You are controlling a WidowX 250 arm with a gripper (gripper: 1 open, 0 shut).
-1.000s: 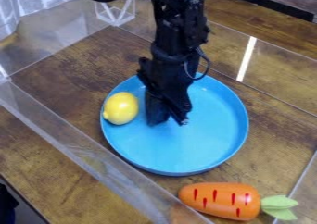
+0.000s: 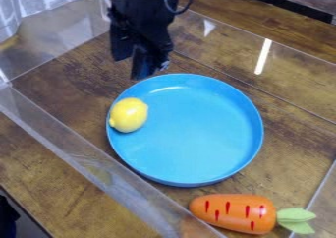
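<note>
A yellow lemon-like object (image 2: 129,114) rests at the left side of a round blue plate (image 2: 197,144). The black gripper (image 2: 136,55) hangs over the wooden surface behind the plate, its lower part blurred, with nothing visible held; how far its fingers are apart is unclear. An orange toy carrot (image 2: 237,211) with green leaves lies at the bottom right, in front of the plate.
A clear plastic edge (image 2: 79,153) runs diagonally along the lower left. The wooden surface (image 2: 289,94) is bare to the right of the plate and at the back left.
The gripper has moved up and back, away from the plate and the yellow object, which stays on the plate.
</note>
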